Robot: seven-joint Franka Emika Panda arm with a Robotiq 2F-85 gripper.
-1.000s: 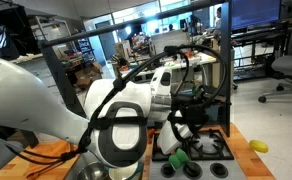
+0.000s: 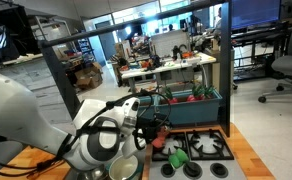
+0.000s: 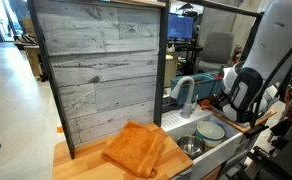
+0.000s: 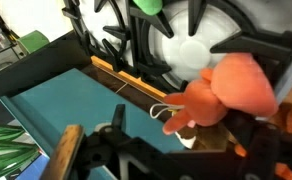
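In the wrist view my gripper stands open, its dark fingers apart at the bottom of the picture. A red-orange object with a pale string loop [image 4: 226,92] fills the space between and beyond them, partly covered by the right finger; whether it touches the fingers I cannot tell. From outside, the red object [image 2: 159,138] shows at the left edge of the stove [image 2: 194,150], close to the gripper [image 2: 148,130]. A green object [image 2: 178,158] lies on the stove, and part of this green object [image 4: 151,5] shows at the wrist view's top.
A blue-green box [image 2: 191,110] with red and green items stands behind the stove. In the sink are a metal pot [image 3: 191,146] and a white bowl [image 3: 210,131]. An orange cloth [image 3: 134,147] lies on the wooden counter to the left. The tall faucet [image 3: 186,90] rises nearby.
Over the last second the arm has drawn back to the left from over the stove. The red object, mostly hidden a second ago, now shows more fully by the gripper; the green object looks about unmoved.
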